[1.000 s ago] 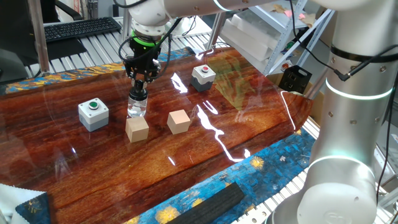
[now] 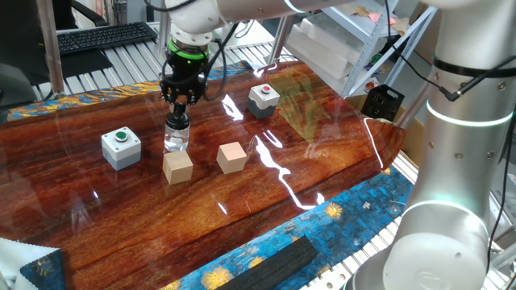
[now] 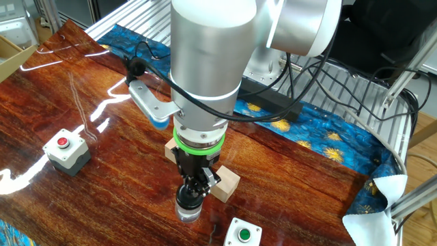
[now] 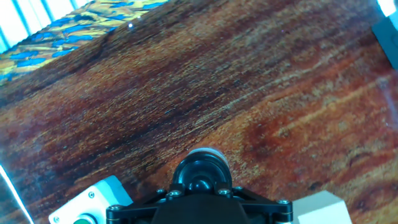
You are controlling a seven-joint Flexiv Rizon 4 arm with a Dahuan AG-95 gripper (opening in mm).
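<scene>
A clear bottle with a black cap stands roughly upright behind one of the wooden cubes. My gripper comes down from above and is shut on the top of its black cap. In the wrist view the round cap shows just ahead of the fingers, and most of the clear body is hidden beneath it. Exterior view 2 has the bottle under the gripper, close to the table. Whether its base touches the wood, I cannot tell.
Two wooden cubes, a nearer one and a farther one, sit close by. A green-button box is to the left, a red-button box behind right. A black bar lies at the front edge. Bare wood spreads around them.
In exterior view 1, my gripper and the bottle have shifted slightly left together. The cubes and button boxes have stayed put.
</scene>
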